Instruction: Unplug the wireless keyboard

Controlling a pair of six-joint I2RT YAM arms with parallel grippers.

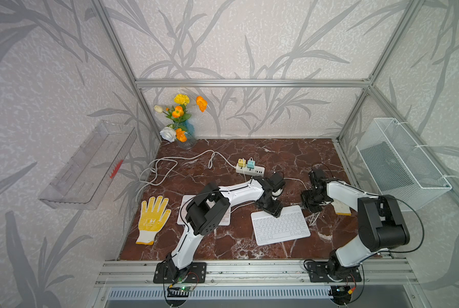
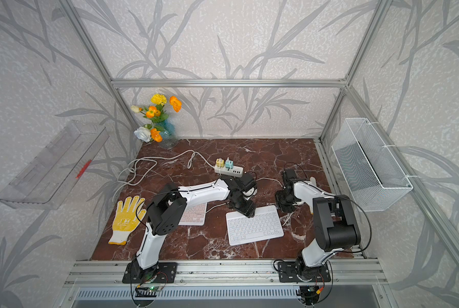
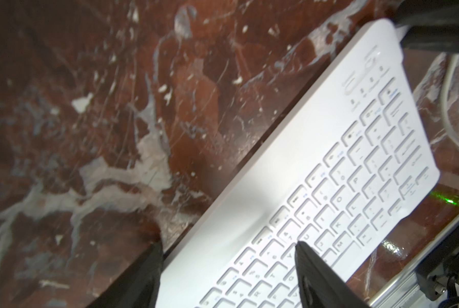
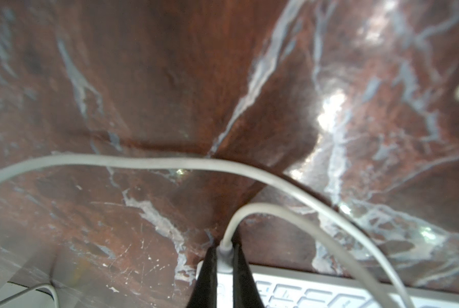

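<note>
The white keyboard (image 1: 279,229) lies at the table's front. My left gripper is open over its back edge, with the keyboard visible between the fingers in the left wrist view. At the keyboard's right back corner, my right gripper is shut on the white cable plug (image 4: 225,252). The cable (image 4: 260,208) curves away from that plug across the table. Whether the plug sits in the keyboard's port cannot be told.
A power strip (image 1: 250,170) with adapters stands behind the arms. A second keyboard (image 2: 192,218) lies under my left arm, a yellow glove (image 1: 152,218) at left. Flowers (image 1: 180,133) stand at the back left. Baskets hang on both side walls.
</note>
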